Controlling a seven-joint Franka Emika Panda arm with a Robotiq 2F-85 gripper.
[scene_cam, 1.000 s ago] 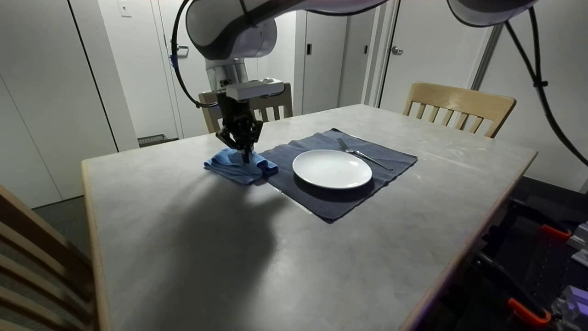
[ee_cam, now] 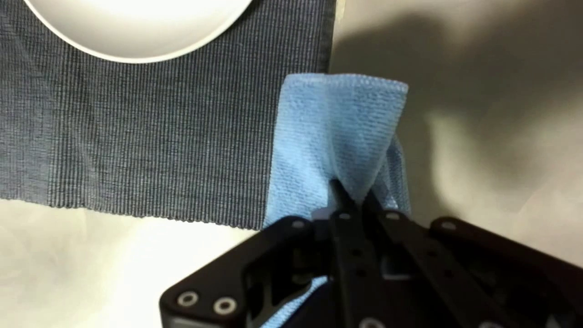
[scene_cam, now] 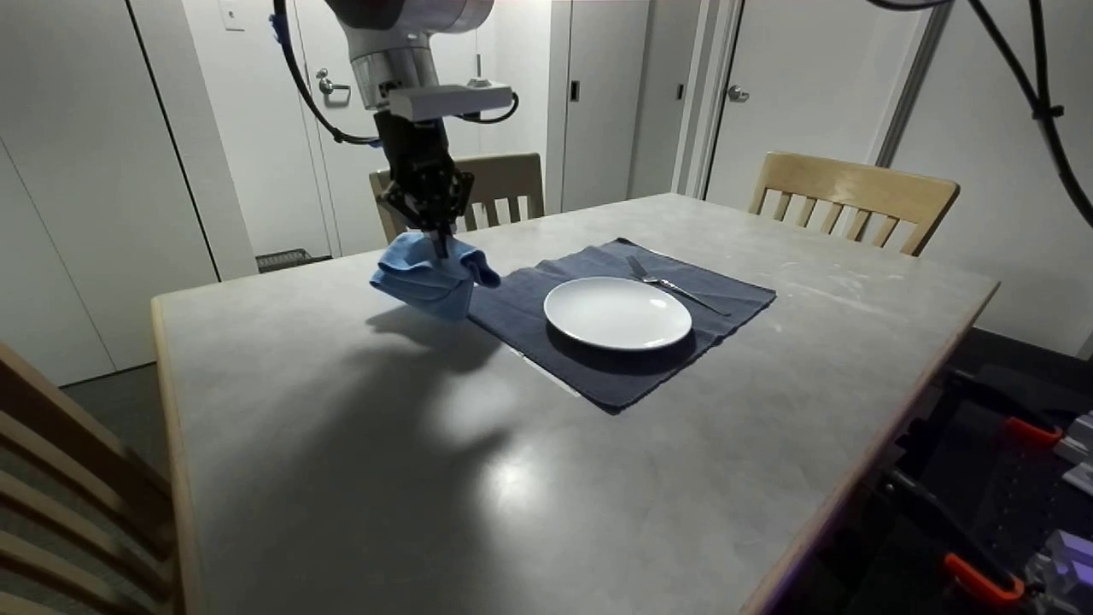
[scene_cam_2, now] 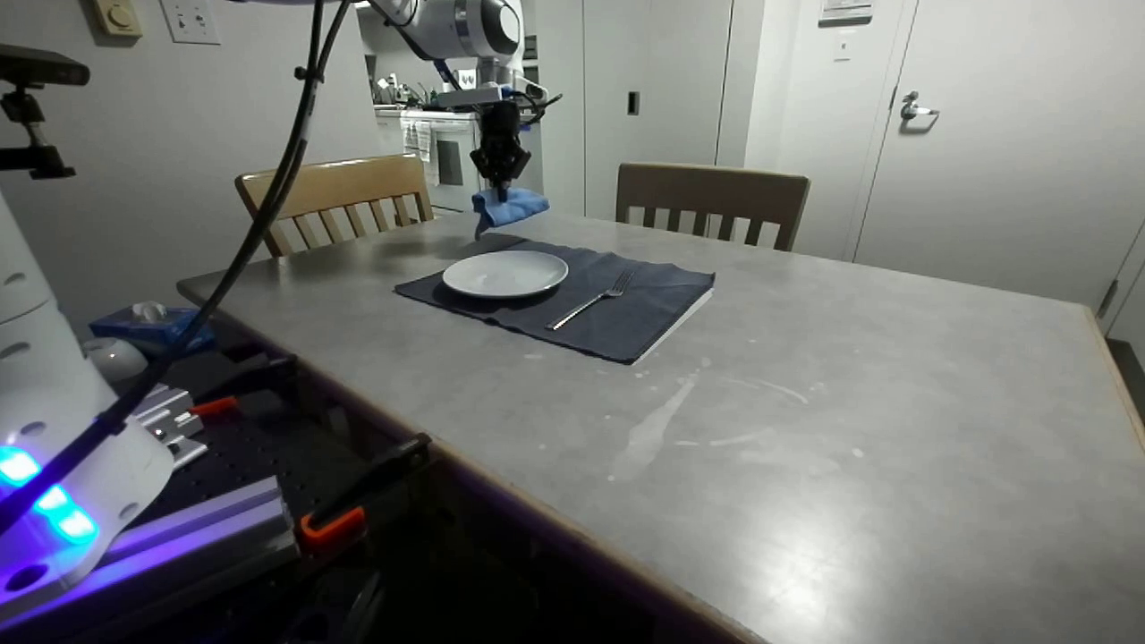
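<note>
A folded light-blue cloth hangs above the grey table, close to one corner of the dark placemat. My gripper is shut on its upper middle, and the sides droop from the fingers. In the second exterior view the cloth is lifted clear at the table's far end, beyond the plate. From the wrist, the cloth overlaps the placemat's edge in the picture, its fold pinched between my fingertips. Part of the cloth is hidden beneath the gripper.
A white plate sits on the dark blue placemat, with a fork beside it. Chairs stand around the table. Most of the bare tabletop is free.
The cloth was lying on the table with my gripper down at it. Now it is raised off the surface in the gripper and slightly farther left. Plate, fork and placemat are unmoved.
</note>
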